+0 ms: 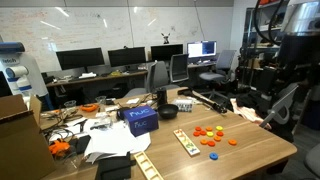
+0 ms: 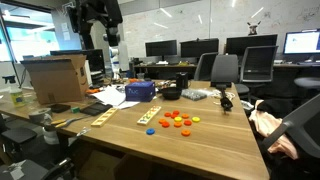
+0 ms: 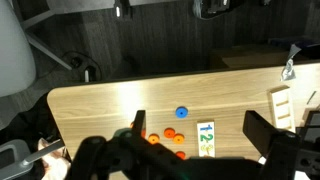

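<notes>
Over the wooden table my gripper stands open, its two dark fingers wide apart with nothing between them. Well below it lie small round discs: a blue disc (image 3: 181, 112), an orange disc (image 3: 169, 132) and several more orange, red and yellow ones. Close to the discs is a pale narrow board (image 3: 206, 140) with a blue number on it. Another pale board (image 3: 282, 108) lies farther right in the wrist view, and both boards (image 1: 187, 142) also show in exterior view 1. The fingers hide part of the table in the wrist view.
A blue box (image 2: 140, 91) stands behind the boards, near white papers (image 2: 113, 96) and a large cardboard box (image 2: 58, 80). Black cloth (image 1: 114, 167) lies at the table's near left in exterior view 1. Bare wood surrounds the discs toward the front edge.
</notes>
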